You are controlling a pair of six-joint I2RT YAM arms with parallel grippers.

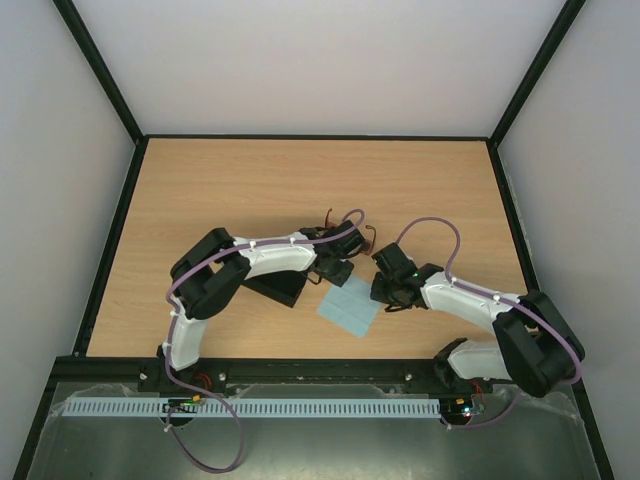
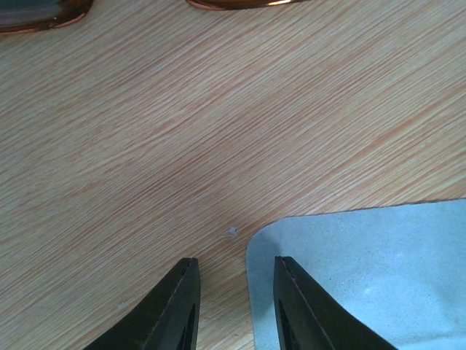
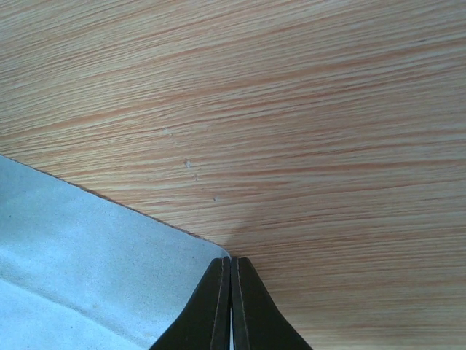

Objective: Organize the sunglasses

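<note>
A pale blue cloth [image 1: 350, 306] lies flat on the table between my two grippers. At its upper left corner, my left gripper is part open, one finger over bare wood and the other over the cloth; nothing is held. My right gripper is shut with its fingertips at another cloth corner [image 3: 211, 251]; whether that corner is pinched cannot be made out. The sunglasses [image 1: 368, 244] rest beyond the left gripper, partly hidden by it, with their brown rims [image 2: 73, 14] cut off at the left wrist view's top edge.
A flat black item, perhaps a case [image 1: 277, 288], lies under the left forearm, which covers part of it. Bare wooden table [image 1: 300, 175] stretches across the back and the right side. The two grippers stand close together.
</note>
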